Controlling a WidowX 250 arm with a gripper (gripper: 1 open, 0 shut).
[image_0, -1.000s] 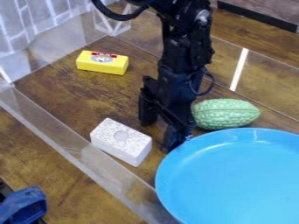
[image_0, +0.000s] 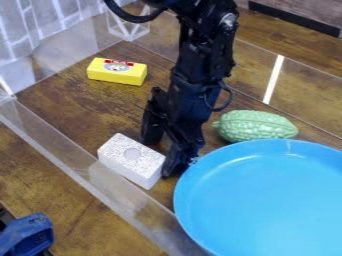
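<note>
My black gripper (image_0: 168, 146) reaches down to the wooden surface just beside a white speckled block (image_0: 130, 160), its fingers at or against the block's back right end; whether they are open or shut is hard to make out. A pale green ridged vegetable toy (image_0: 254, 125) lies to the right of the gripper, apart from it. A yellow box (image_0: 116, 70) lies at the back left.
A large blue plate (image_0: 263, 200) fills the front right. A blue object (image_0: 24, 235) sits at the lower left edge. Clear plastic walls run along the left. Bare wood lies between the yellow box and the block.
My gripper has moved left, away from the green toy and toward the white block, which has shifted slightly. The green toy has turned slightly.
</note>
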